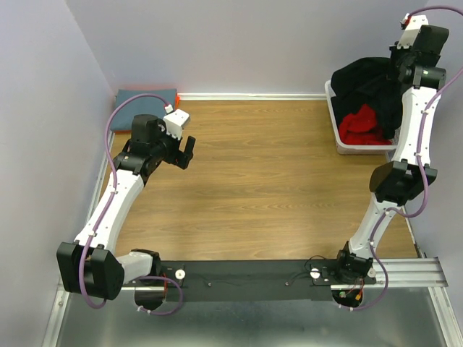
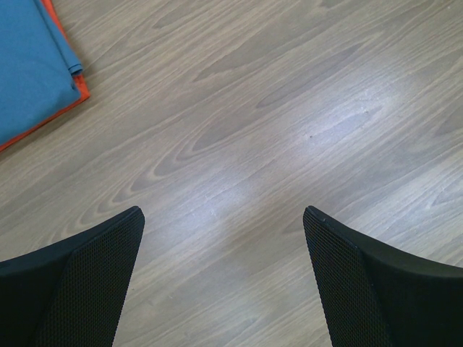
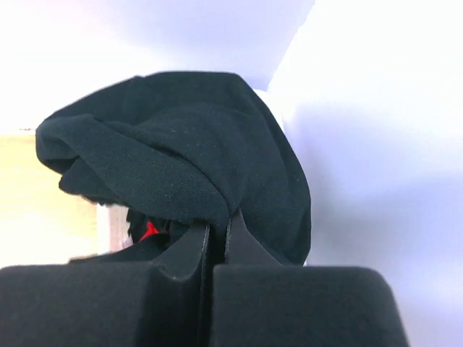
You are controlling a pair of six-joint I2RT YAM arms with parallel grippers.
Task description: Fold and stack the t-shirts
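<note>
A black t-shirt (image 1: 359, 81) hangs from my right gripper, which is shut on it above the white bin (image 1: 362, 148) at the back right. A red shirt (image 1: 359, 126) lies in the bin. A folded blue shirt (image 1: 134, 107) with red fabric under its edge lies at the back left, also seen as blue cloth (image 2: 32, 79) in the left wrist view. My left gripper (image 1: 181, 154) stands open near it, nothing between its fingers.
The wooden table (image 1: 260, 188) is bare across the middle. Pale walls rise at the back and both sides, the right one close beside the bin.
</note>
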